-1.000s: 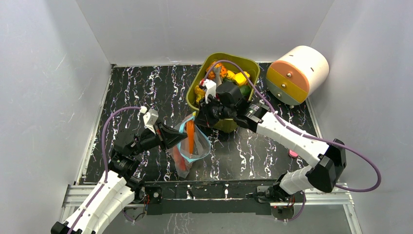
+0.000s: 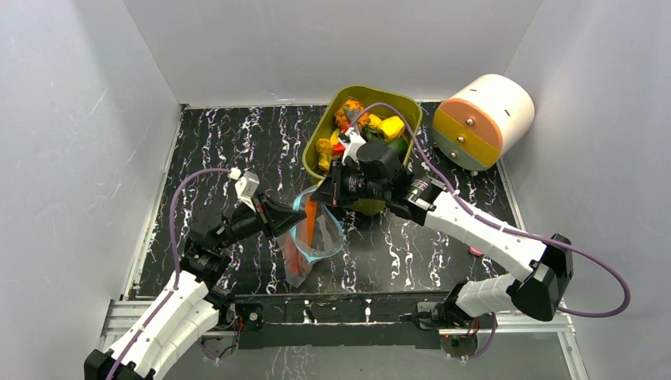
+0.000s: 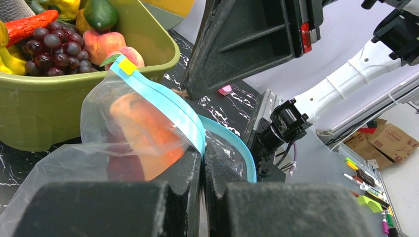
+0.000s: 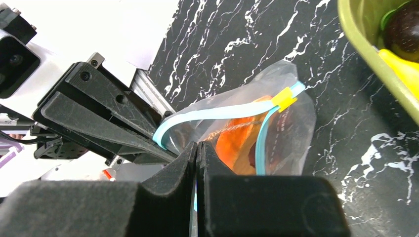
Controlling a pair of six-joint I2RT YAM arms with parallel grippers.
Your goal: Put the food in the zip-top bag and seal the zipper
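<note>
The clear zip bag (image 2: 319, 241) with a blue zipper band (image 3: 168, 101) stands with its mouth spread. An orange carrot-like food (image 2: 311, 226) is in its mouth, and orange and dark reddish pieces show through the plastic. Pinched on the bag's rim is my left gripper. Over the far side of the mouth, my right gripper (image 2: 316, 196) is shut. A thin brown strand (image 4: 237, 127) runs close to its fingertips; whether it is between them cannot be told. The yellow zipper slider (image 4: 283, 98) sits at one end of the band.
Behind the bag stands a green basket (image 2: 312, 144) of fruit and vegetables, with the right arm reaching across its front. A cream barrel-shaped drawer box (image 2: 494, 111) is at the back right. The dark marbled table is clear at left and front right.
The right gripper has moved left and slightly down, from beside the carrot-like food to over its upper end. The left gripper has barely shifted and still holds the bag's rim.
</note>
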